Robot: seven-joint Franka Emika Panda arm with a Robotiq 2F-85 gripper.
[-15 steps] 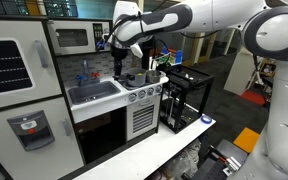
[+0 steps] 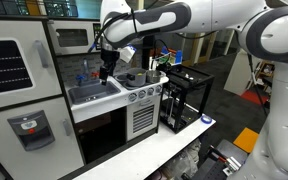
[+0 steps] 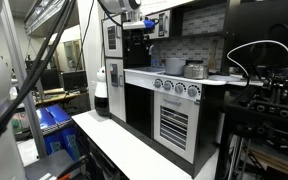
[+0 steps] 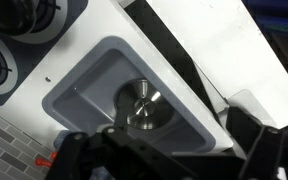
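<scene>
My gripper (image 2: pixel 105 72) hangs above the grey sink (image 2: pixel 82 96) of the toy kitchen, pointing down. From the wrist view, the gripper is open, with its dark fingers (image 4: pixel 242 128) spread wide and nothing held. A shiny round metal bowl (image 4: pixel 142 98) lies in the sink basin (image 4: pixel 72 108), ahead of the fingers and apart from them. The bowl is hard to make out in the exterior views.
Pots (image 2: pixel 136 77) stand on the stove to the right of the sink; one metal pot (image 3: pixel 195 69) shows clearly. A faucet and tiled wall (image 3: pixel 199 48) are behind the counter. The white lower surface (image 3: pixel 134 145) in front is largely clear.
The arm has shifted left in exterior view 1, bringing my gripper from beside the stove to over the sink. The pots and the kitchen have stayed where they were.
</scene>
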